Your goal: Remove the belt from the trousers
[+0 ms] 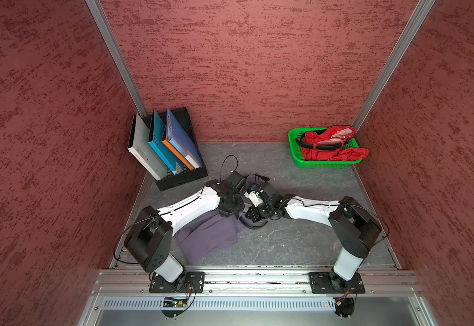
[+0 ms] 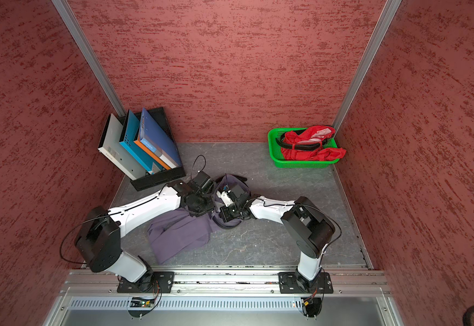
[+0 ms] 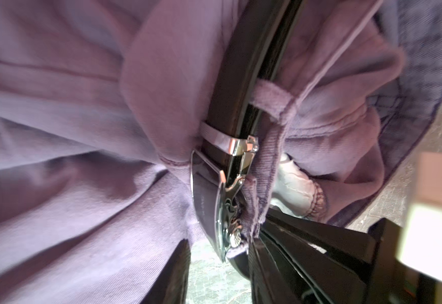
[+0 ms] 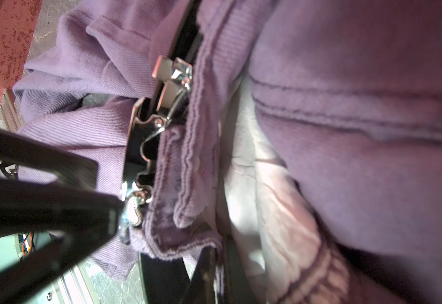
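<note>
Purple trousers (image 1: 209, 236) lie crumpled on the table; their black belt (image 3: 238, 76) runs through a belt loop along the waistband. Its silver buckle (image 3: 233, 202) hangs at the waistband's end, with the dark plate (image 3: 205, 197) beside it. Just below the buckle, my left gripper stands part open, a gap showing between its fingertips. From the other side, my right gripper is shut on the trousers' waistband corner (image 4: 180, 238). In the right wrist view the left fingers (image 4: 102, 217) come up close to the buckle; whether they touch is unclear.
A black crate (image 1: 185, 179) of binders stands at the back left. The green basket (image 1: 296, 157) at the back right holds red cloth and a dark strap. Bare table (image 1: 318, 239) lies to the right of the trousers.
</note>
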